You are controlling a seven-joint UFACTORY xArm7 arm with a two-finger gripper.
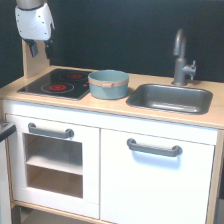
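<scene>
My gripper (38, 48) hangs at the upper left, high above the back left of the toy kitchen. Its dark fingers are small and blurred, so how far apart they stand is unclear. It is clear of the pot and of the counter. The blue-grey pot (109, 86) stands upright on the counter, just right of the black hob (58, 84) with its red burner rings. To the right of the pot is the metal sink (172, 98), which looks empty.
A grey tap (181, 62) rises behind the sink. Below the counter (114, 107) are an oven door (52, 165) with a dark handle and a white cupboard door (152, 185). Left of the hob, a wooden post (36, 60) stands behind my gripper.
</scene>
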